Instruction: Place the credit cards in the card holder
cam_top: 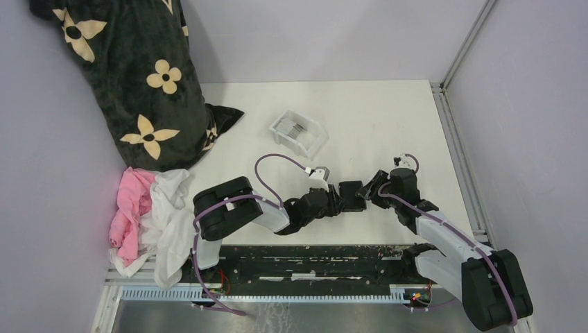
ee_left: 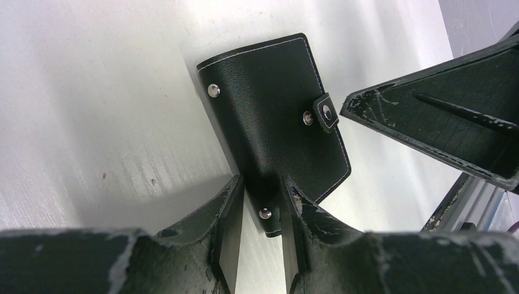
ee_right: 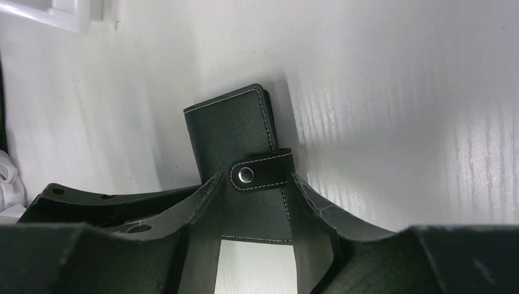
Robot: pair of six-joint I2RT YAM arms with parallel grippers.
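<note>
The black card holder (cam_top: 352,196) lies closed on the table between my two grippers. Its strap (ee_right: 263,171) is unsnapped at one edge. My left gripper has its fingers apart at the holder's spine side, with the lower corner and a rivet showing between them. I cannot tell whether they touch it. My right gripper stands open over the strap side, the snap visible between its fingers. Pale cards (cam_top: 290,129) appear to lie in the white box (cam_top: 314,142) further back; they are too small to make out singly.
Pink cloth (cam_top: 130,211) and white cloth (cam_top: 166,222) lie at the left edge, beside a dark flowered cushion (cam_top: 139,83). The table's back right is clear. In the left wrist view, the other gripper's finger (ee_left: 434,110) reaches close to the strap.
</note>
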